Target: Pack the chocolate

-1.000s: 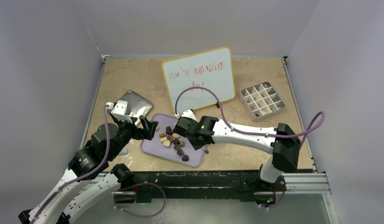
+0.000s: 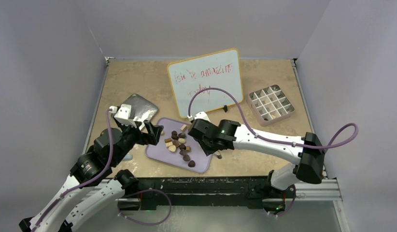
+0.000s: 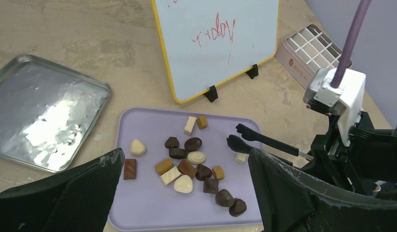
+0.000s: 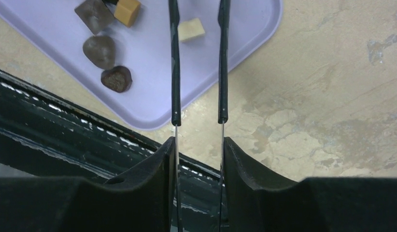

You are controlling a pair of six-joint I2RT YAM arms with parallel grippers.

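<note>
Several chocolates lie loose on the lilac tray [image 2: 158,150], among them a pale square piece [image 4: 191,29] beneath the right gripper's long tool tips. My right gripper is over the tray's right corner, holding a pair of tongs, their two thin tips apart with nothing seen held between them. The left gripper stands open over the tray's left side, empty. A divided box [image 2: 271,104] with mostly empty compartments sits at the back right.
A metal tray [image 3: 47,106] lies left of the lilac tray. A whiteboard [image 2: 205,82] with red writing stands behind it. The tabletop right of the lilac tray is clear.
The right arm has shifted a little rightward over the tray. The left arm and the chocolates in view have not visibly moved.
</note>
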